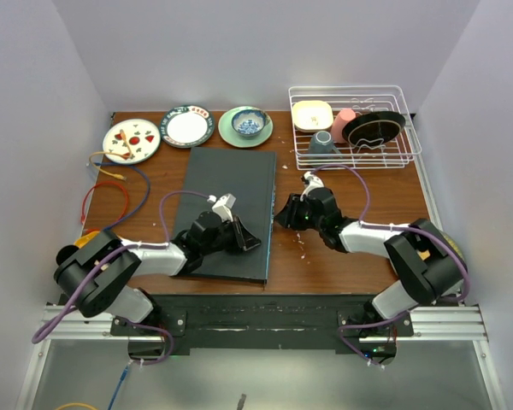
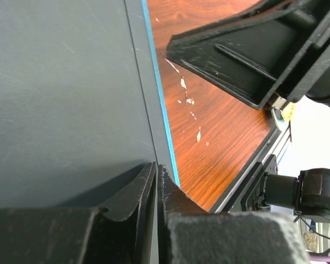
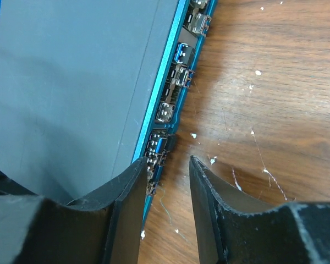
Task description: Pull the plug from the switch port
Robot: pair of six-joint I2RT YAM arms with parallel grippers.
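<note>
The dark switch box (image 1: pixel 227 179) lies flat on the wooden table, its blue-edged port side (image 3: pixel 175 82) facing right, with several metal ports and small blue parts; I cannot tell which holds a plug. My left gripper (image 1: pixel 250 239) is low over the box's top near that edge, fingers shut together; nothing between them can be made out. My right gripper (image 1: pixel 284 213) stands just right of the port side, open, its fingertips near the lower ports, with no object clearly between them.
A dish rack (image 1: pixel 385 152) with cups and dishes stands back right. Plates (image 1: pixel 186 126) and a bowl (image 1: pixel 250 123) line the back. Loose coloured cables (image 1: pixel 124 196) lie at the left. White scraps and scratches mark the wood beside the box.
</note>
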